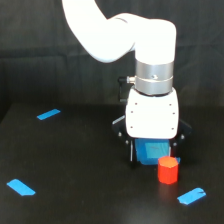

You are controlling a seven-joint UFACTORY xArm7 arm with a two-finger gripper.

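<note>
Over the dark table, the white arm reaches down with its gripper (152, 148) low near the surface. A blue block (149, 152) shows directly under the hand, between the dark finger parts at its left and right. Whether the fingers touch the block or stand apart from it is unclear. A red block (168, 171) with a roughly six-sided outline is on the table just in front and to the right of the blue one, covering part of it.
Blue strips lie flat on the table: one at the back left (48, 114), one at the front left (20, 187), and one at the front right (191, 196). The left and middle front of the table are otherwise clear.
</note>
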